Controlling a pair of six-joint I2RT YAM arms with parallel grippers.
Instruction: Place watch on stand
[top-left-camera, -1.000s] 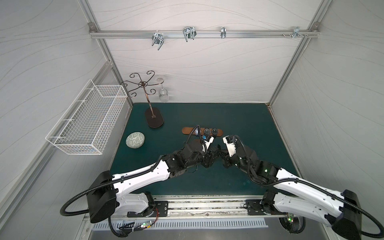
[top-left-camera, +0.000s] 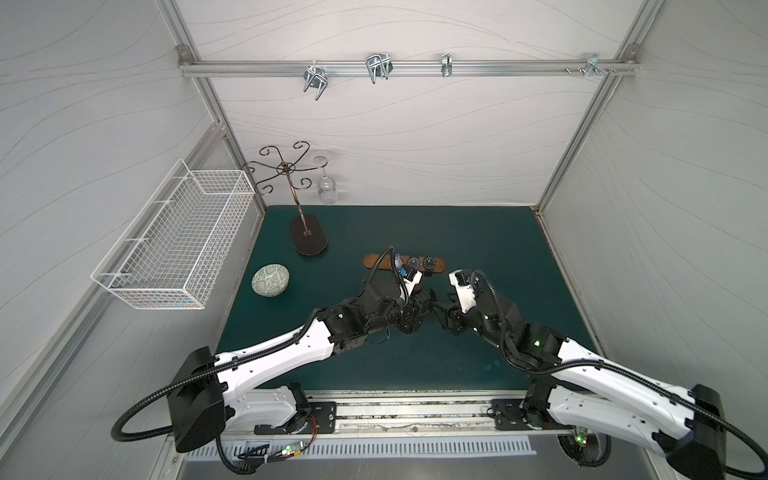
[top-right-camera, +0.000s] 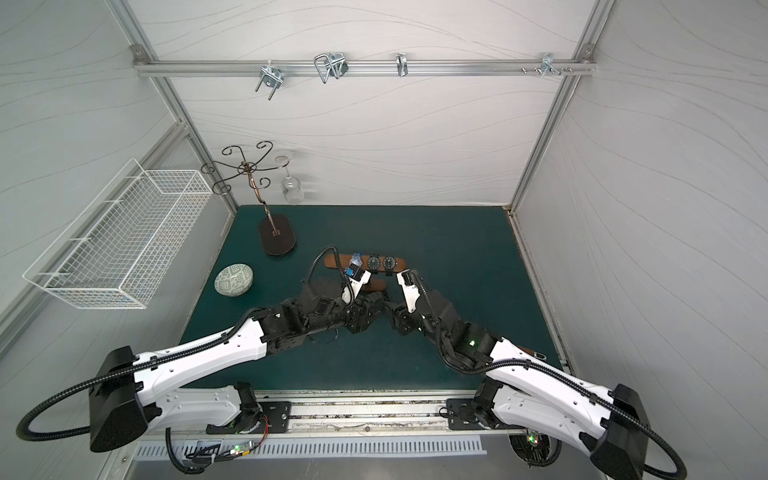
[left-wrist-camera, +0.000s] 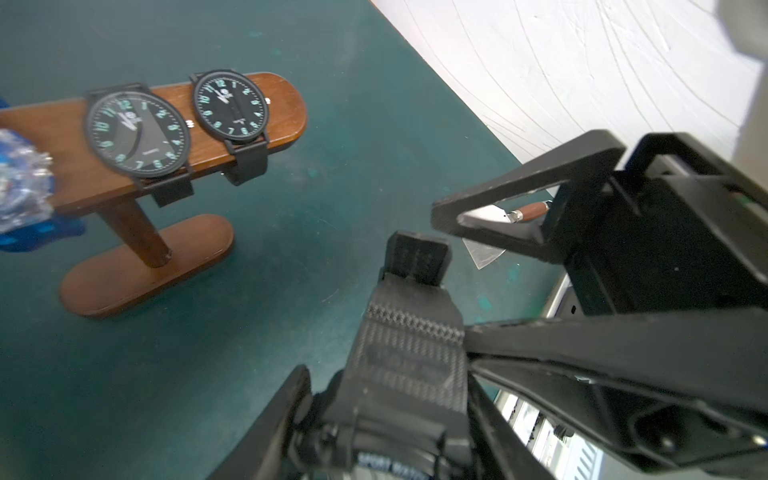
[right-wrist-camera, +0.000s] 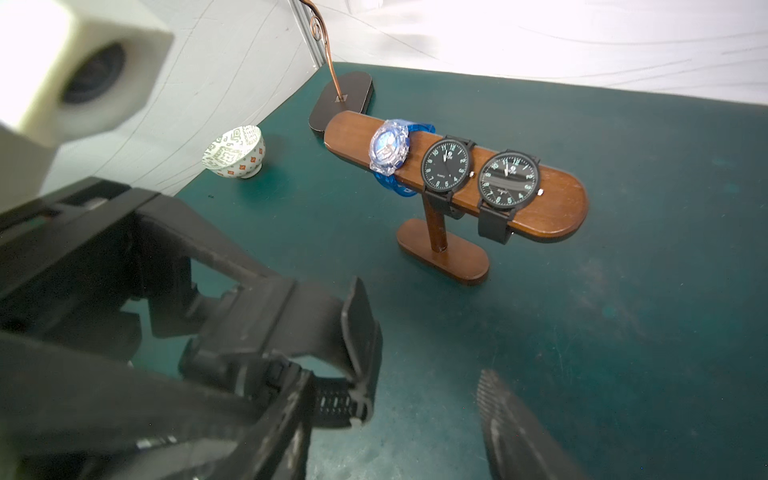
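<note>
The wooden watch stand (right-wrist-camera: 561, 201) stands mid-table, carrying a blue clear watch (right-wrist-camera: 389, 148) and two black watches (right-wrist-camera: 507, 181) side by side. My left gripper is shut on another watch, whose black strap (left-wrist-camera: 404, 344) points upward in the left wrist view, in front of the stand. My right gripper is close by, its fingers apart with nothing between them; the held strap is just beside its left finger in the right wrist view.
A patterned bowl (top-left-camera: 269, 280) sits at the left, a metal rack (top-left-camera: 308, 234) with a hanging glass at back left, and a wire basket (top-left-camera: 192, 293) on the left wall. A wood-handled tool (left-wrist-camera: 529, 212) lies at the right edge. The back right of the table is clear.
The left arm has shifted slightly to the left, and the right arm slightly to the right, widening the space between the grippers.
</note>
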